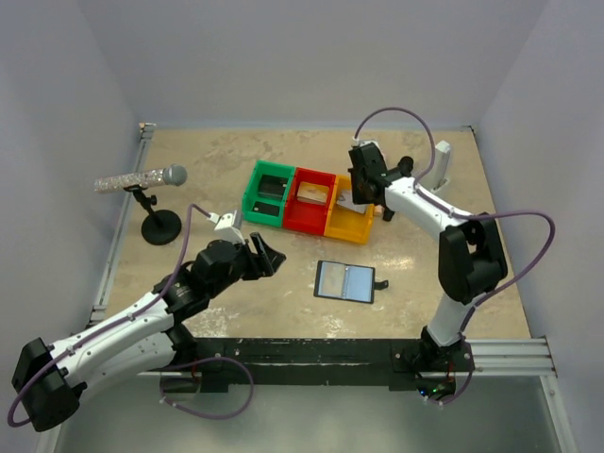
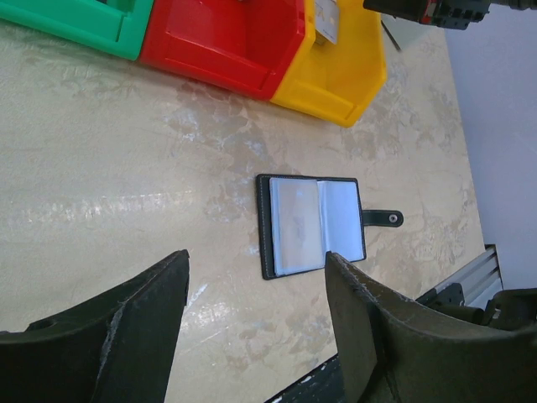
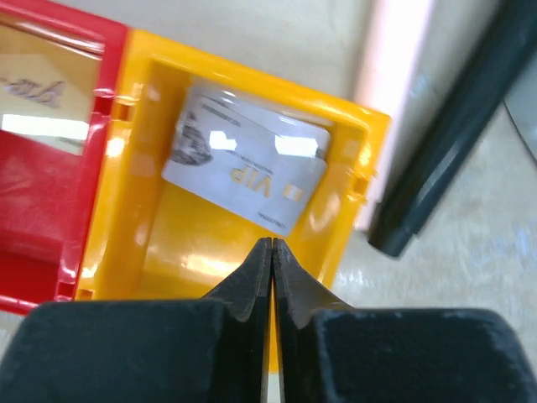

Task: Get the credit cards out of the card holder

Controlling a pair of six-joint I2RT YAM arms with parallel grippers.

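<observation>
The card holder (image 1: 345,281) lies unfolded on the table, its black strap toward the right; the left wrist view shows clear sleeves in the holder (image 2: 298,225), and I cannot tell whether a card is inside. A grey VIP card (image 3: 243,164) lies in the yellow bin (image 1: 347,226), apparently over another card. My right gripper is shut above that bin's near right part, with nothing showing between its fingers. Left of the holder, my left gripper hangs open and empty over bare table.
The red bin (image 1: 305,216) adjoins the yellow one and the green bin adjoins the red one, and both hold cards. A microphone on a stand (image 1: 160,225) is at the far left. Beside the yellow bin lies a black rod (image 3: 453,126). The table's front middle is clear except for the card holder.
</observation>
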